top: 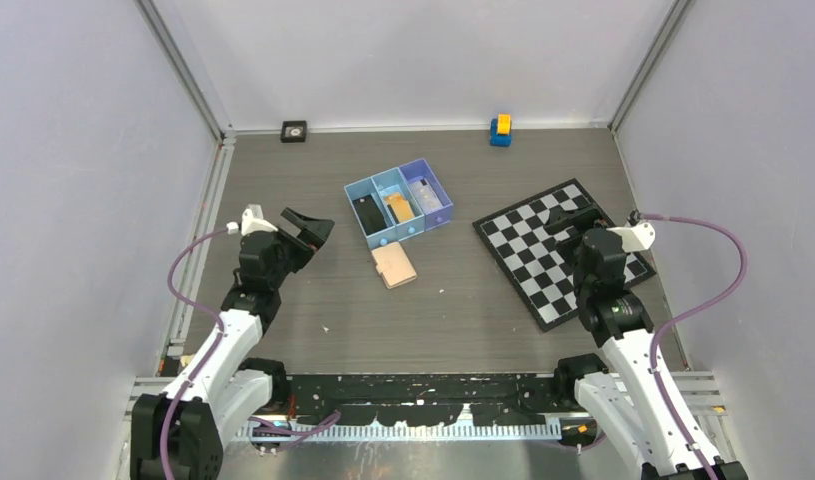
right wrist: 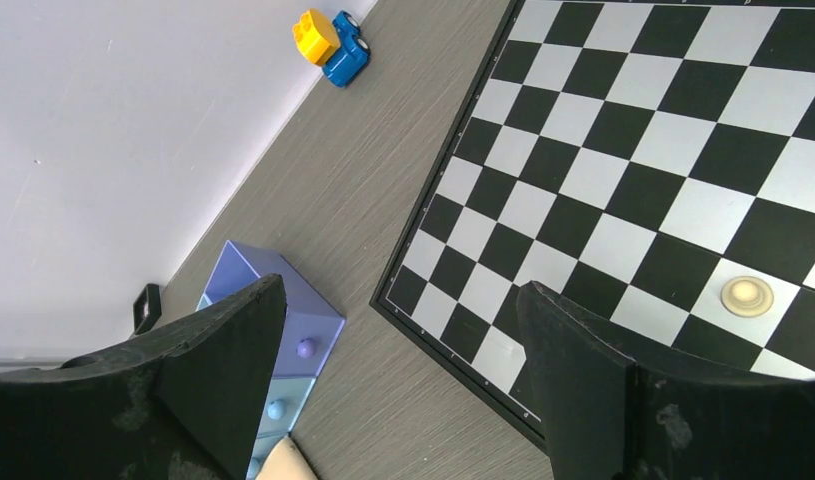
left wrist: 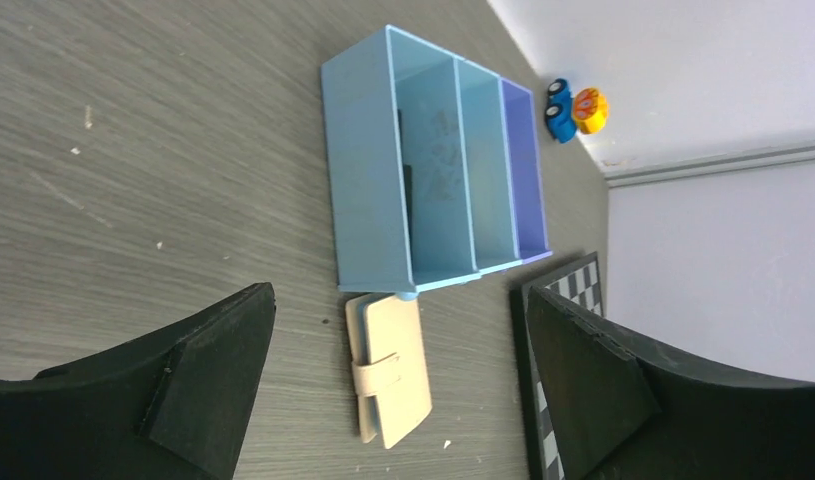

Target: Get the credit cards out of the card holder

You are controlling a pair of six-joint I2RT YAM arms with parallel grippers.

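A tan card holder (top: 394, 264) lies on the table just in front of the blue and purple organizer. In the left wrist view the card holder (left wrist: 398, 365) shows a strap across its side and appears closed; no cards can be made out. My left gripper (top: 311, 229) is open above the table, left of the holder, with empty space between its fingers. Over the chessboard on the right, my right gripper (top: 571, 226) also stands open and empty. Only a corner of the card holder (right wrist: 286, 462) shows at the bottom of the right wrist view.
The three-compartment organizer (top: 357, 190) holds a black item, a yellow item and a clear one. A chessboard (top: 524, 285) with a pale piece (right wrist: 746, 296) lies right. A toy vehicle (top: 500, 132) and black box (top: 294, 131) sit at the back. Table in front is clear.
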